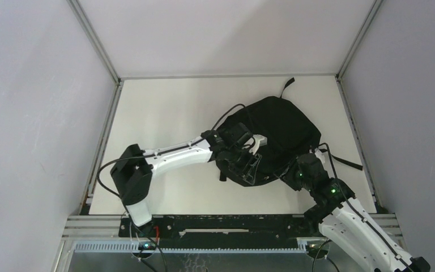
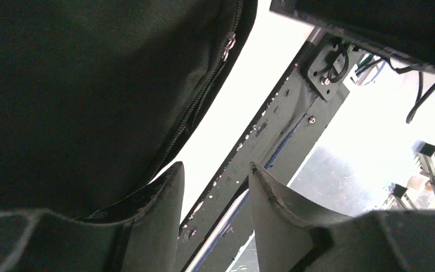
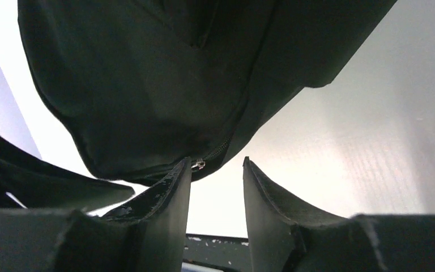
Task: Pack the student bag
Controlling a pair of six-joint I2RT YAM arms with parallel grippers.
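Observation:
A black fabric bag point(image 1: 277, 122) lies on the right half of the white table. Its zipper with a metal pull point(image 2: 228, 45) runs along the edge in the left wrist view, and a zipper pull point(image 3: 200, 164) shows in the right wrist view. My left gripper is open above the bag's front edge, nothing between its fingers. My right gripper is open over the bag's edge by the zipper, its fingers apart with nothing clearly held.
The white table point(image 1: 164, 107) is clear on the left and back. Straps of the bag stick out at the back and right. A dark metal rail point(image 1: 221, 224) runs along the front, with walls around.

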